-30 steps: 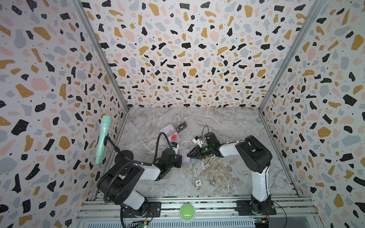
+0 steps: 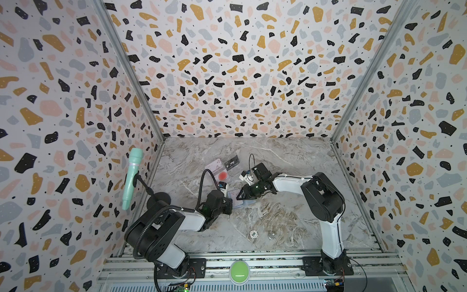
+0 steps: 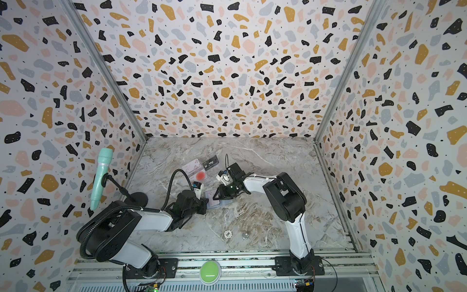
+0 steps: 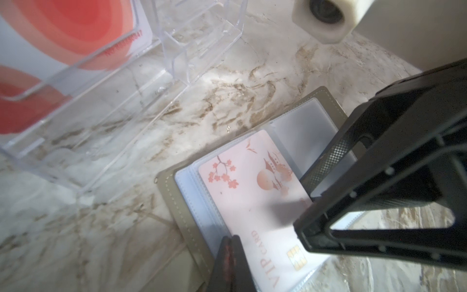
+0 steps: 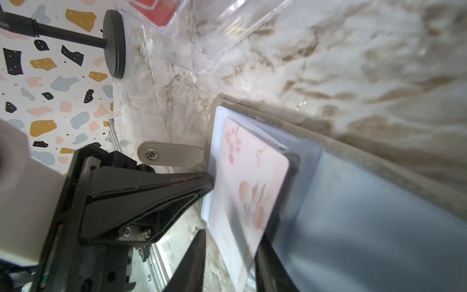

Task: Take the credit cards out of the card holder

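Note:
The card holder (image 5: 369, 194) lies open on the marble table, taupe at its rim with pale blue sleeves. On its left sleeve is a pink-white VIP card (image 4: 243, 194) with blossom print. My left gripper is shut, its tip down at the holder's left side by the card, nothing seen between its fingers. Over the card's right side stands my right gripper, fingers part open. One finger (image 5: 197, 253) is above the card's face and the other by its right edge. That edge looks slightly raised; whether the pads touch it is hard to tell.
Behind the holder a clear acrylic stand (image 4: 180, 73) holds a red-and-white card (image 4: 82, 39), a pale card (image 2: 214, 166) and a dark card (image 2: 231, 162). A mint microphone (image 2: 131, 180) rises at left. Table room is free on the right.
Over the last second my right gripper has moved slightly left and toward the back across the card. The left arm has stayed still.

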